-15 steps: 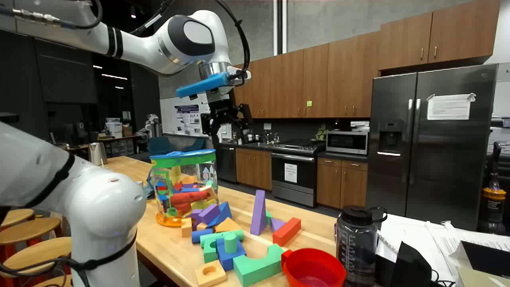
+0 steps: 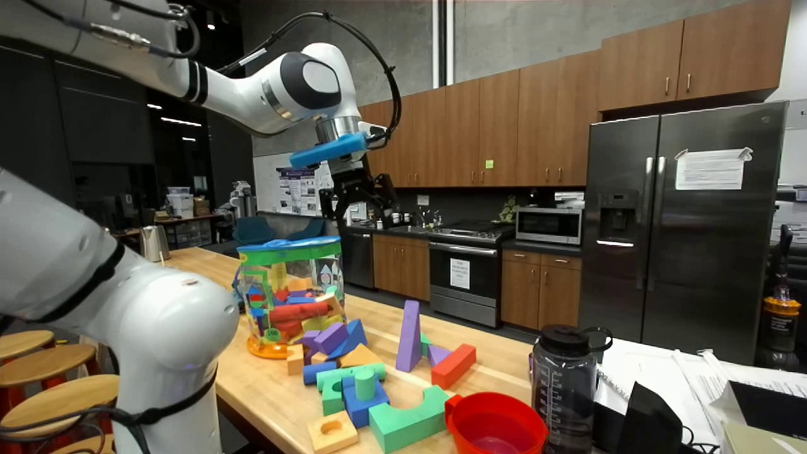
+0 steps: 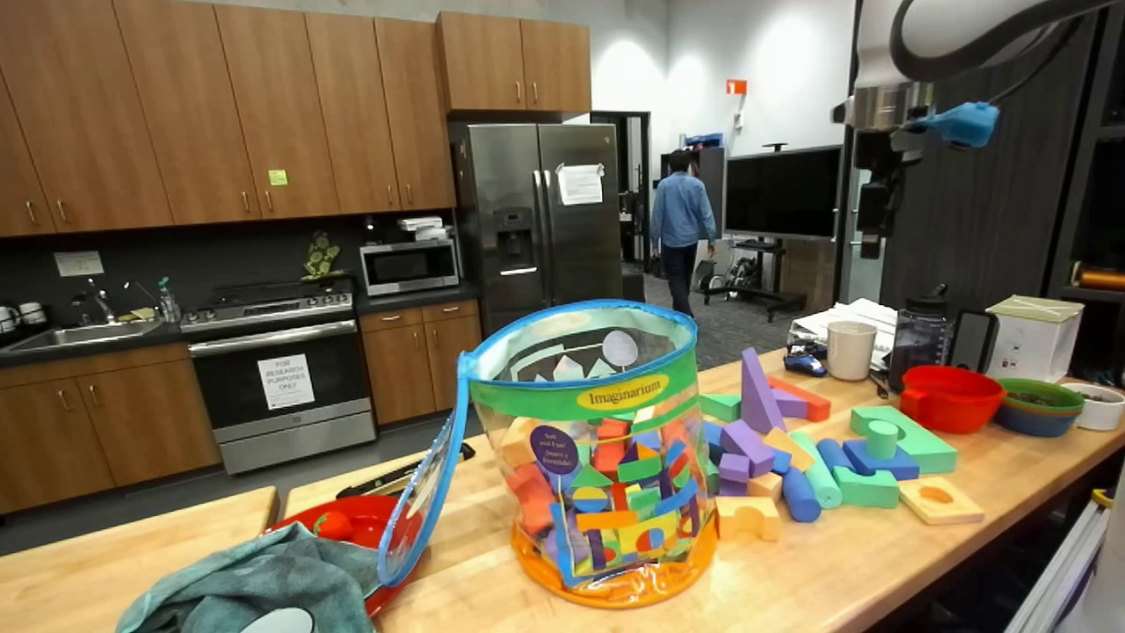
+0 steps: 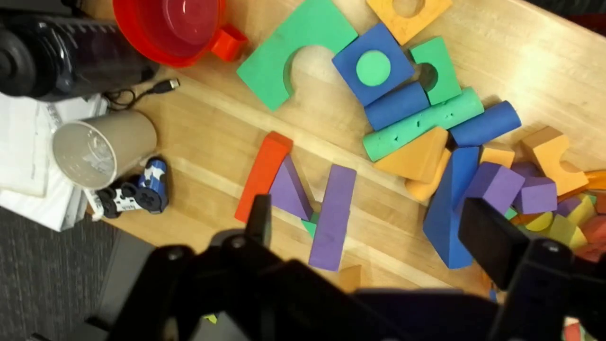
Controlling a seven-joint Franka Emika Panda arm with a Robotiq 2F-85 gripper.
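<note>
My gripper is open above the table, its black fingers wide apart with nothing held. In the wrist view a purple block (image 4: pixel 334 219) shows below the gap between them; in exterior view 1 it stands upright as a tall purple wedge (image 2: pixel 409 337). Beside it are a purple triangle (image 4: pixel 288 187) and a red block (image 4: pixel 264 176). A blue wedge (image 4: pixel 452 213) lies near the other finger, among purple, orange and green blocks. The clear bag (image 3: pixel 606 475) with a green band and blue rim stands unzipped, with many blocks inside. Exterior view 1 shows my gripper (image 2: pixel 363 212) well above the tabletop.
A red cup (image 2: pixel 495 424) and a dark water bottle (image 2: pixel 563 386) stand at one end of the table. A red plate (image 3: pixel 343 517) partly under a teal cloth (image 3: pixel 264 580) lies beyond the bag. A beige cup (image 4: pixel 105 148) lies near a white stack of papers (image 4: pixel 22 148).
The arm has shifted slightly, with the gripper a little lower and to the right in exterior view 1. The blocks and bag look unmoved.
</note>
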